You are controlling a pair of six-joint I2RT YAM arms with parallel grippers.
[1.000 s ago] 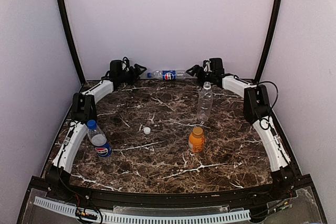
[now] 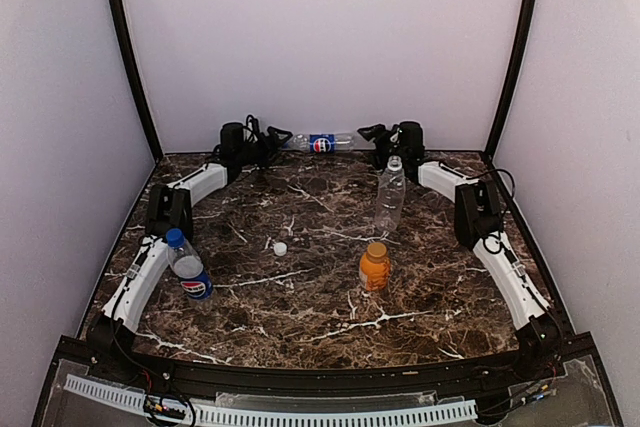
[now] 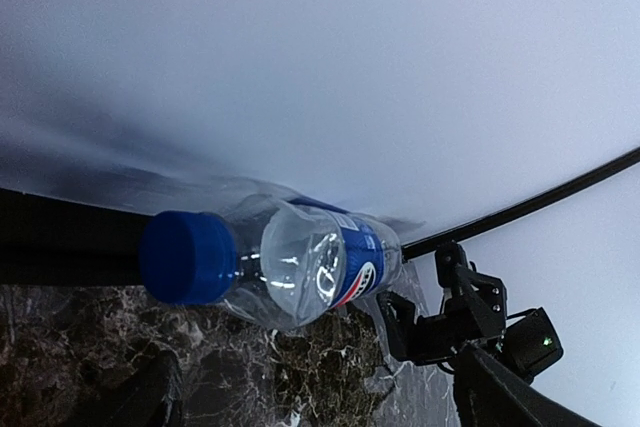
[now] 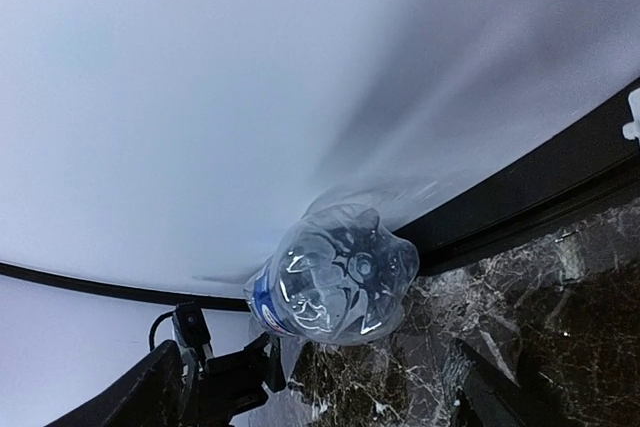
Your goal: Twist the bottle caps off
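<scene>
A lying Pepsi bottle (image 2: 322, 143) rests along the back edge of the marble table, between both grippers. Its blue cap (image 3: 182, 255) faces my left gripper (image 2: 280, 136), which stands open just off that end, as the left wrist view shows. My right gripper (image 2: 372, 136) is just beyond the bottle's base (image 4: 350, 277), fingers apart with nothing between them. A standing Pepsi bottle (image 2: 192, 272) with blue cap is at the front left, a clear bottle (image 2: 390, 202) with white cap at the right, an orange bottle (image 2: 374, 272) with orange cap at front centre.
A loose white cap (image 2: 280, 248) lies left of centre on the table (image 2: 300, 312). The back wall (image 2: 320, 47) is close behind the lying bottle. The middle of the table has free room.
Both arms have shifted slightly inward, bringing the grippers nearer the ends of the lying bottle and a little lower in the top view. The bottles have not visibly moved.
</scene>
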